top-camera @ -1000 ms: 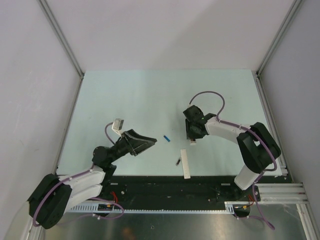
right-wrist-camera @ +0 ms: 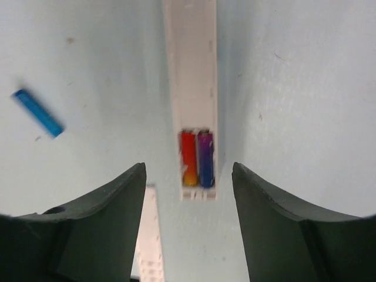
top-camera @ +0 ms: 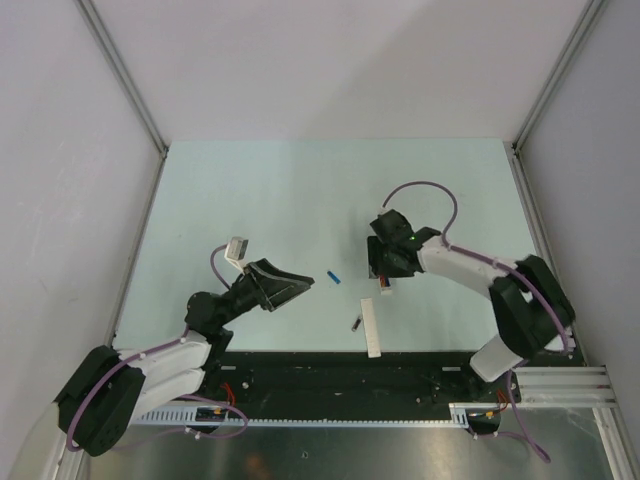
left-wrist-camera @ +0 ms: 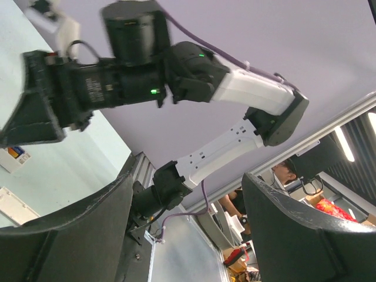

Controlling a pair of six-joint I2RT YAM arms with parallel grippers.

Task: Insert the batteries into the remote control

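Note:
The remote's body (right-wrist-camera: 192, 70) lies on the table with two batteries, a red one (right-wrist-camera: 189, 158) and a purple one (right-wrist-camera: 206, 158), side by side in its lower compartment. My right gripper hovers open over that end. A loose blue battery (right-wrist-camera: 38, 111) lies left of the remote, also seen in the top view (top-camera: 334, 277). The long pale cover (top-camera: 370, 327) lies below the remote, with a small dark battery (top-camera: 356, 323) beside it. My left gripper (top-camera: 299, 283) is raised at the left, open and apart from these things.
The white table (top-camera: 230, 180) is clear behind and to the sides of the pieces. Its front edge borders a dark gap and metal rail near the arm bases. Walls rise at left, right and back.
The right arm has shifted slightly rightward and toward the front in the top view. The left arm and the loose pieces have not moved.

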